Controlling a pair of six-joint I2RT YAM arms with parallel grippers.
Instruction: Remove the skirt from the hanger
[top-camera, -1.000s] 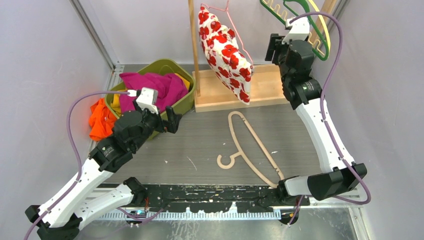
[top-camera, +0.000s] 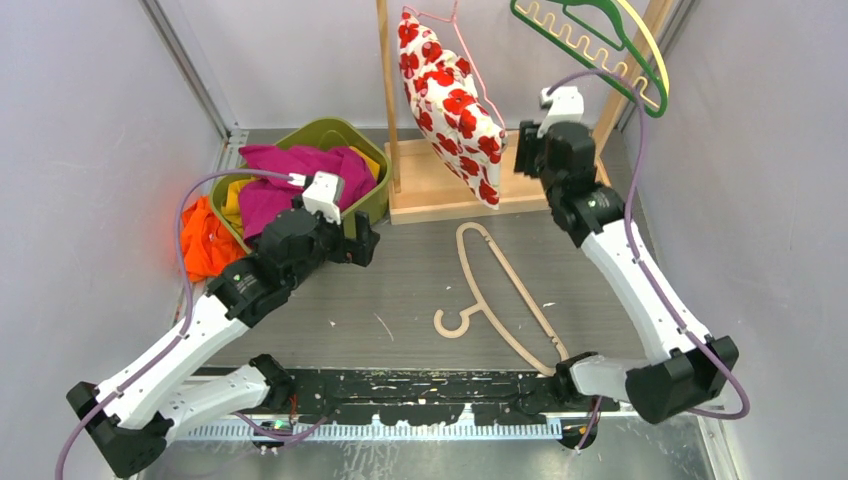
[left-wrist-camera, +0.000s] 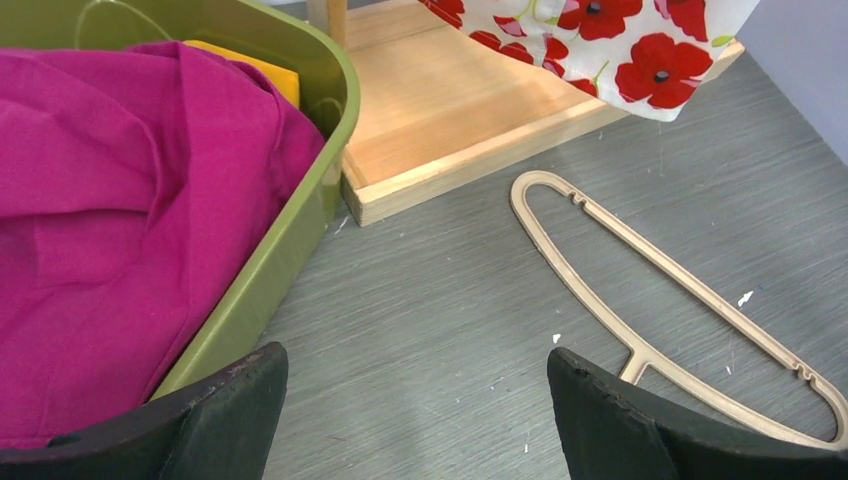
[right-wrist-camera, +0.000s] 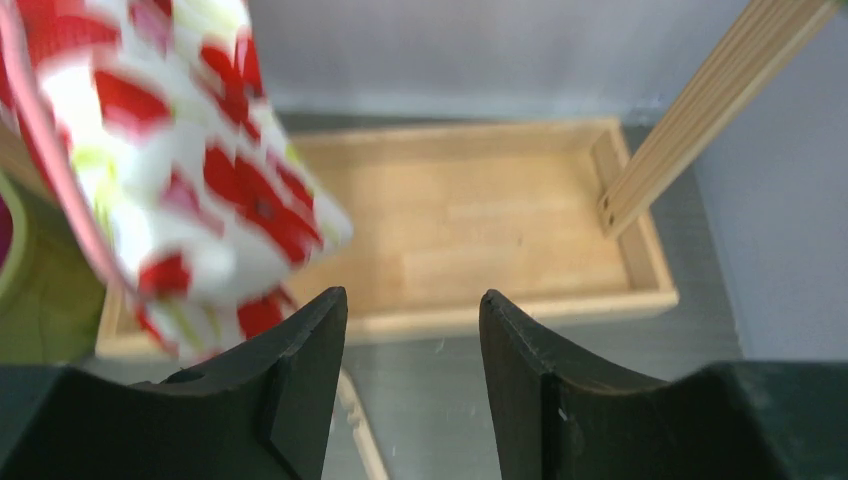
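Observation:
The skirt (top-camera: 452, 105), white with red poppies, hangs from a pink hanger (top-camera: 470, 55) at the back middle; its lower end reaches over the wooden rack base. In the right wrist view the skirt (right-wrist-camera: 190, 150) and the pink hanger (right-wrist-camera: 55, 150) fill the upper left, a bit blurred. My right gripper is open just right of the skirt, with nothing between its fingers. Further left and nearer the front, my left gripper is open and empty beside the green basket, its fingers apart from the skirt (left-wrist-camera: 620, 45).
A green basket (top-camera: 330, 132) with purple and yellow cloth stands at the left, an orange cloth (top-camera: 205, 245) beside it. On the floor lies a beige hanger (top-camera: 515, 280). Green and yellow hangers (top-camera: 600, 50) hang at the upper right, near a wooden post (right-wrist-camera: 690, 110).
My right gripper has moved left and toward the front, closer to the skirt. The left gripper has shifted slightly right. The skirt has swung only a little on its hanger.

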